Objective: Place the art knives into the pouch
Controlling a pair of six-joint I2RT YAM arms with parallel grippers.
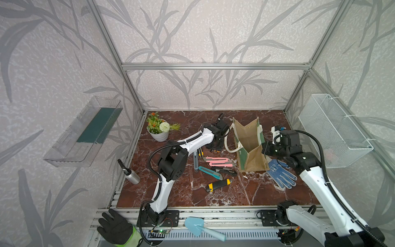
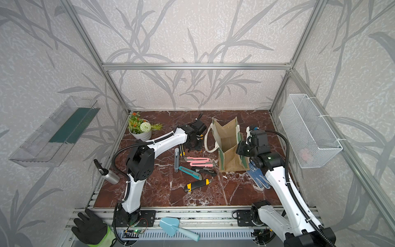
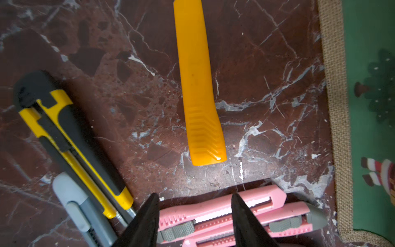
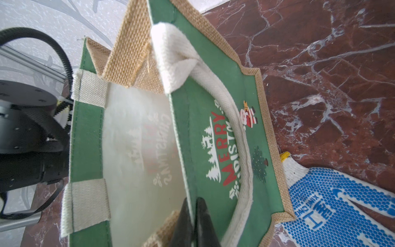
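In the left wrist view my left gripper hangs over the knives, fingers apart, nothing seen between them. Beyond them lies a yellow-orange knife (image 3: 199,98); at left are a yellow-black knife (image 3: 80,144) and a grey one (image 3: 84,210), and below are pink knives (image 3: 255,197). The pouch (image 2: 226,138), burlap and green, stands open at right of the knives. My right gripper is shut at the edge of the pouch's green side; whether that edge is between its fingers is hard to tell.
A blue glove (image 1: 281,175) lies by the pouch. A teal knife (image 1: 209,172) and a black-yellow tool (image 1: 218,185) lie nearer the front. A flower pot (image 1: 158,133) is at back left. Wire baskets (image 1: 333,135) hang at both sides.
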